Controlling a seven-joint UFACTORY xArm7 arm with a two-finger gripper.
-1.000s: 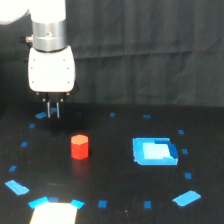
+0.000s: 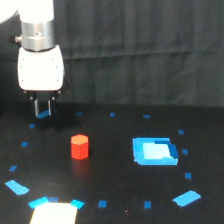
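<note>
A red hexagonal block (image 2: 80,147) sits on the dark table, left of the middle. At the upper left hangs my gripper (image 2: 43,106), pointing down, above and left of the block and well apart from it. A gap shows between its small dark fingers, with nothing held there that I can see; their tips are hard to make out against the black background. Right of the middle lies a shallow blue tray (image 2: 138,151) with a white patch inside.
Small blue squares mark the dark table in several places. Larger light-blue pieces (image 2: 187,198) lie flat near the front right and front left. A pale box-like object (image 2: 54,213) stands at the bottom edge. Between block and tray the table is clear.
My gripper has moved left, and the gap between its fingers looks wider. The red block and the blue tray have stayed in place.
</note>
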